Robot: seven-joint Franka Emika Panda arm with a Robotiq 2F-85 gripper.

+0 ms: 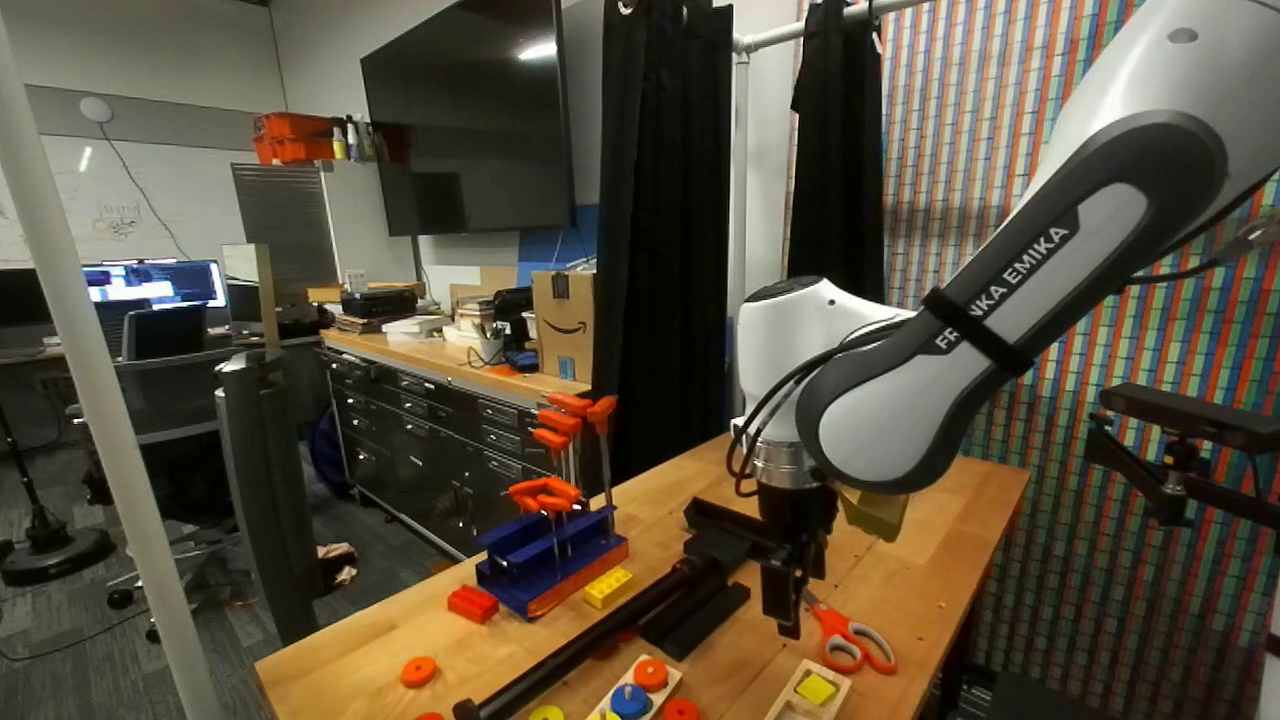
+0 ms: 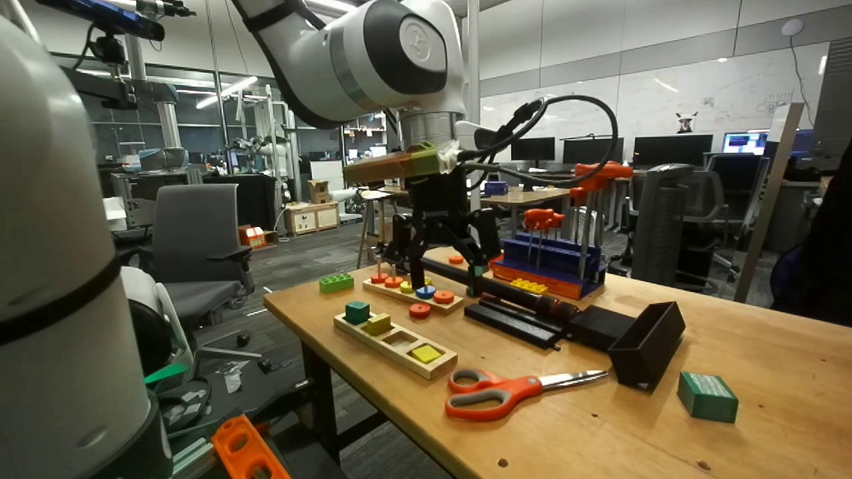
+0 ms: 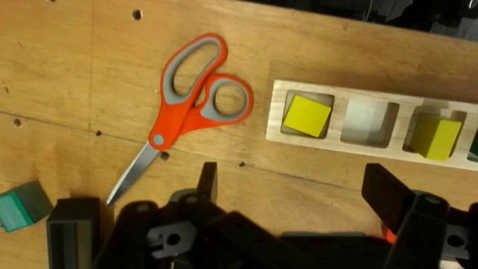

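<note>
My gripper stands open above the table, its two black fingers wide apart with nothing between them. Beyond it in the wrist view lies a pair of orange-handled scissors, blades toward the lower left. A wooden tray holds a tilted yellow block in its end slot. The slot beside that is empty; another yellow block sits in the following one. In exterior view 2 a dark green block rests at the tray's far end. Another green block lies alone on the table's right side.
A black open box and a long black bar lie across the table. The blue tool holder carries upright orange-handled tools. A peg board bears colored rings. Bare wood surrounds the lone green block.
</note>
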